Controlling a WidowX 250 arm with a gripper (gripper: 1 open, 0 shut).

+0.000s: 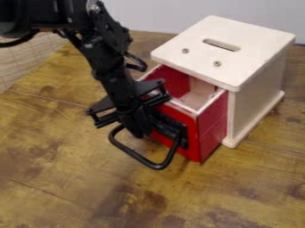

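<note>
A black robot arm reaches down from the top left to its gripper point(136, 116), which is at the front of a red drawer point(205, 128) with a pale interior. The drawer sits out from a cream wooden cabinet point(251, 98). A dark handle runs along the drawer's front, largely behind the gripper. The gripper's fingers are dark against it and partly hidden, so whether anything is between them is unclear. A black looped piece hangs below, in front of the drawer.
The wooden table point(60, 169) is clear to the left and in front. A pale wall stands behind the cabinet, whose top has a slot and two small metal fittings.
</note>
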